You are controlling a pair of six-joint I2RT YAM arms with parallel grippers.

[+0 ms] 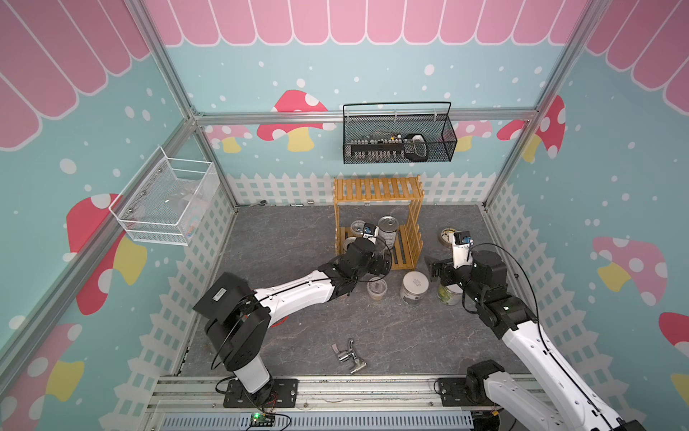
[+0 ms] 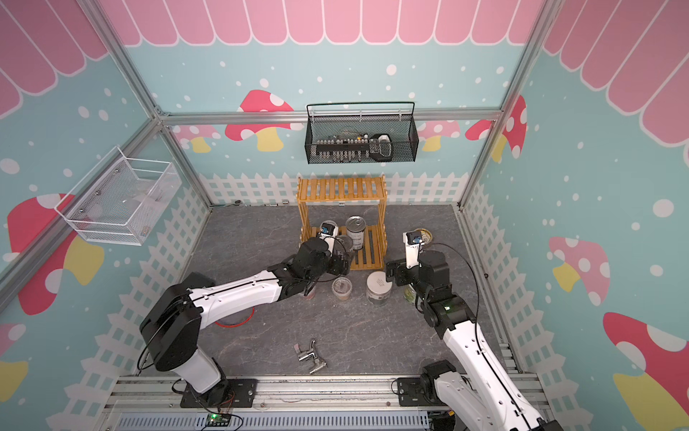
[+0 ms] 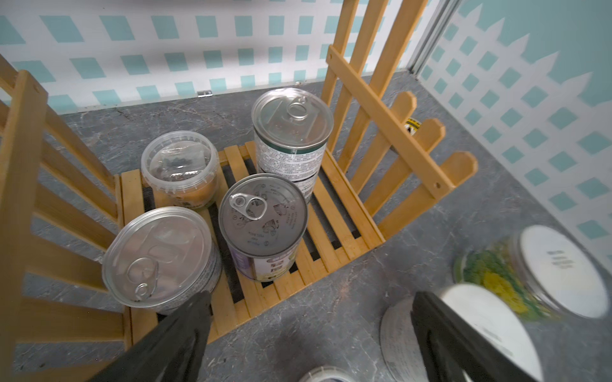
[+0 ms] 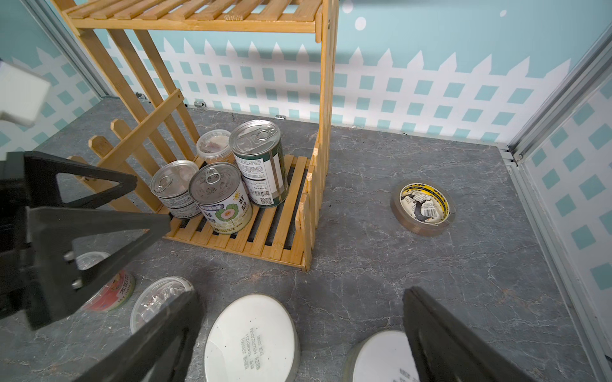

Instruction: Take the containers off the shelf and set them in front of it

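On the lower deck of the wooden shelf (image 3: 331,264) stands a clear lidded tub (image 3: 179,166) with tan contents, at the back left. Around it are a tall can (image 3: 294,124), a can with a pull tab in front (image 3: 262,222) and a silver-topped can (image 3: 160,254). Which one is the seed jar, I cannot tell for sure. My left gripper is open at the shelf's front edge, nothing between its fingers. Seen from the right wrist, its fingers (image 4: 102,238) are in front of the cans. Further right, my right gripper is open and empty above the floor jars.
In front of the shelf stand a white-lidded jar (image 1: 415,284), a jar with green and yellow contents (image 3: 494,277) and two small tubs. The upper deck (image 4: 204,16) overhangs the cans. A tape roll (image 4: 420,207) lies right of the shelf, with clear floor around it.
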